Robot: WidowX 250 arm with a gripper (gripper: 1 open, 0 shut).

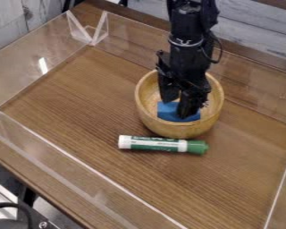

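The black gripper [181, 94] hangs from the top centre, its fingers reaching down into a round yellow bowl [150, 117], just over a blue block [172, 112] inside it. The fingers partly hide the block; whether they touch it or how far they are apart is hard to tell. A green cylinder with a white label [163, 146] lies in front of the bowl.
The wooden table [74, 107] is clear at left, right and front. Clear plastic edging runs along the left side, with a dark cable at the bottom left corner.
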